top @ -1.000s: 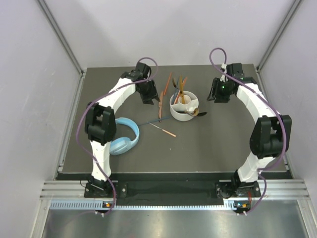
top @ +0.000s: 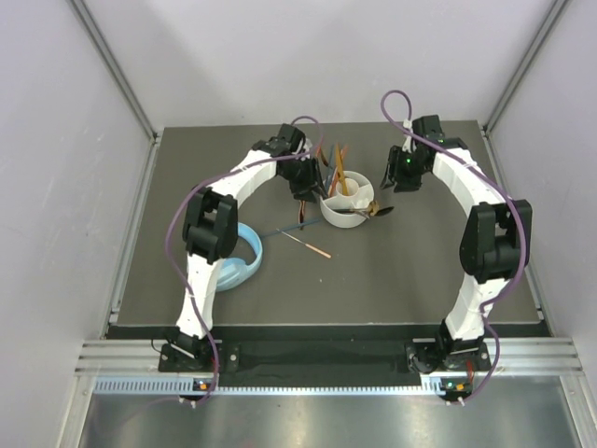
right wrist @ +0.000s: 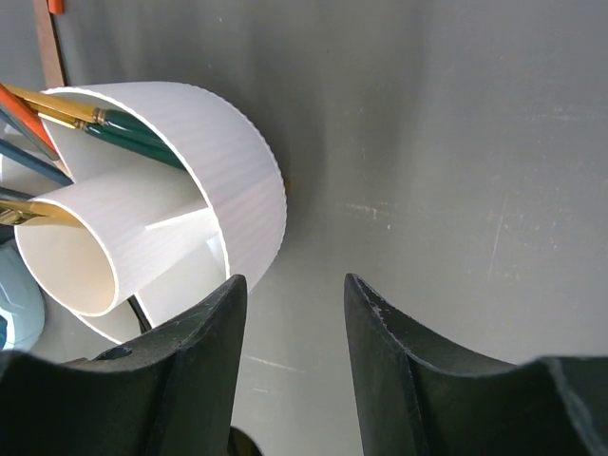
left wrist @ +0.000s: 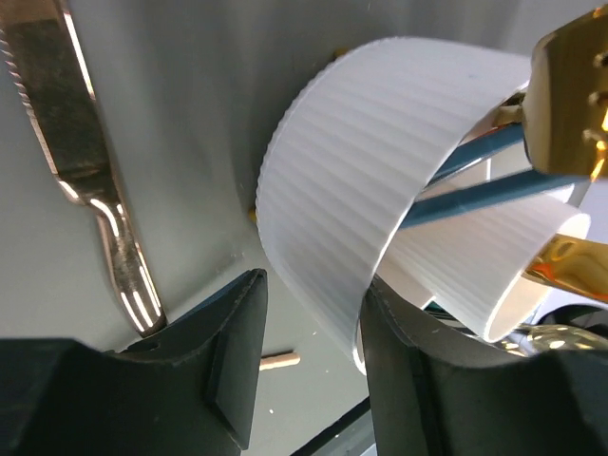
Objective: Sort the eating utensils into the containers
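Observation:
A white ribbed utensil holder (top: pixel 347 215) with inner cups stands at the table's centre, holding upright and leaning utensils, including orange, gold and blue-handled pieces and spoons. My left gripper (top: pixel 310 194) is at its left rim; in the left wrist view its fingertips (left wrist: pixel 314 290) stand apart against the white wall. A metal knife (left wrist: pixel 119 247) lies beside the holder. A thin utensil with a pale handle (top: pixel 317 250) and a blue one (top: pixel 289 229) lie in front. My right gripper is open at the holder's right, with nothing between its fingers.
Light-blue headphones (top: pixel 238 275) lie at the front left of the grey table. The front right and back right are mostly clear. Pale walls border both sides.
My left gripper has moved rightward and toward the front, up to the holder's left rim. My right gripper has shifted slightly left, toward the holder.

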